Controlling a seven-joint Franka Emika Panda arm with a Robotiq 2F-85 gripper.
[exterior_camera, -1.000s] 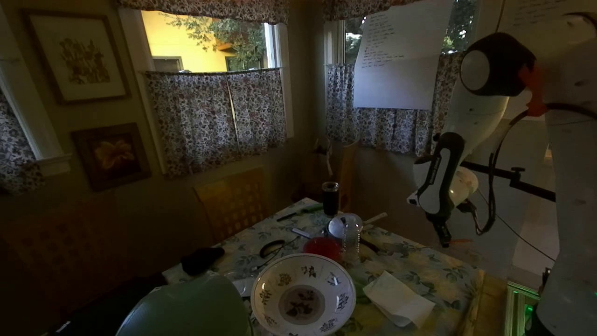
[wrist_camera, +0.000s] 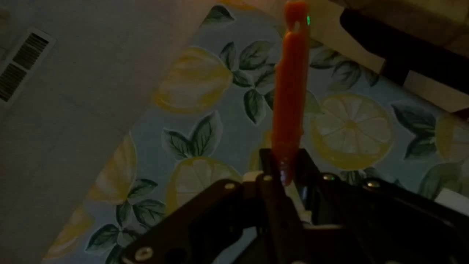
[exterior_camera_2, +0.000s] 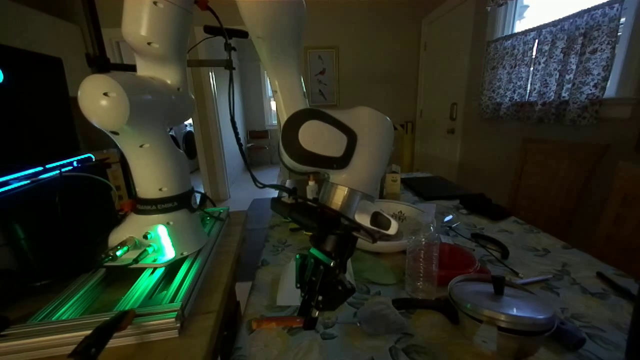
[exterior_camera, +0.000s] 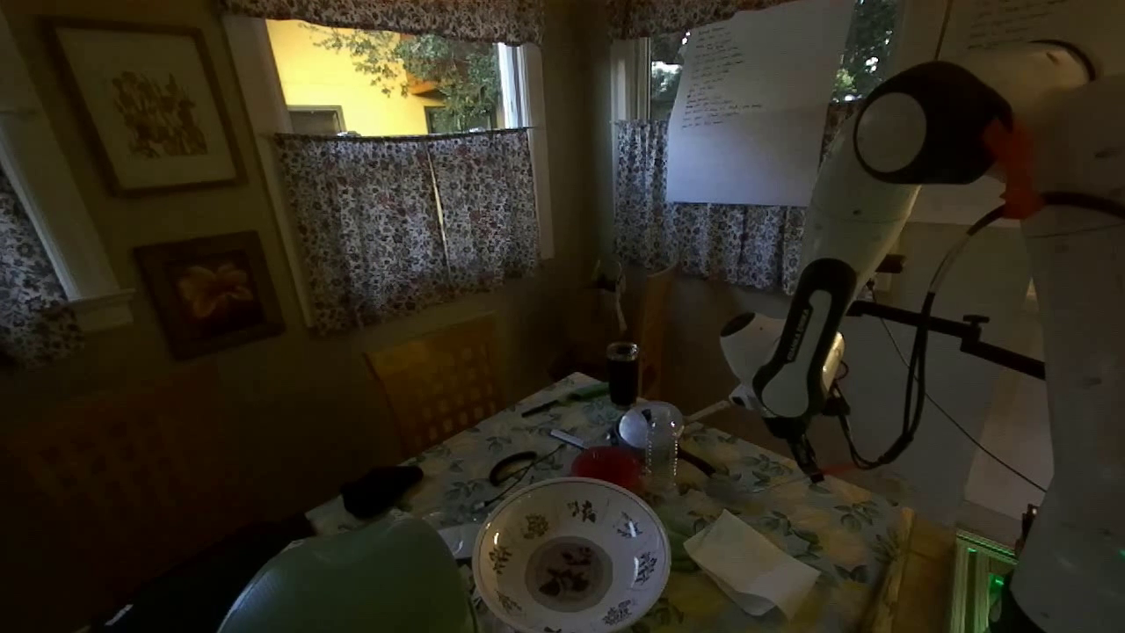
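My gripper (exterior_camera_2: 309, 323) is shut on the orange handle (exterior_camera_2: 276, 323) of a long utensil, close to the handle's inner end. In the wrist view the handle (wrist_camera: 290, 88) points away from the fingertips, over the lemon-print tablecloth (wrist_camera: 145, 127). On the opposite side of the gripper, a thin shaft leads to a pale, flat head (exterior_camera_2: 382, 316), which looks like a spatula's. The utensil lies roughly level near the table's edge. Whether it touches the cloth cannot be told. In exterior view 1 the gripper (exterior_camera: 816, 475) is small and dark, at the table's right side.
A lidded pot (exterior_camera_2: 502, 306), a clear plastic bottle (exterior_camera_2: 422, 264) and a red bowl (exterior_camera_2: 456, 264) stand close together. A large patterned bowl (exterior_camera: 570, 556) and a white paper (exterior_camera: 751, 563) are nearer exterior view 1. A dark tumbler (exterior_camera: 623, 374) stands at the far corner.
In exterior view 1 the arm has swung left and a little lower, carrying the orange-handled utensil further over the table. The things on the table look unmoved.
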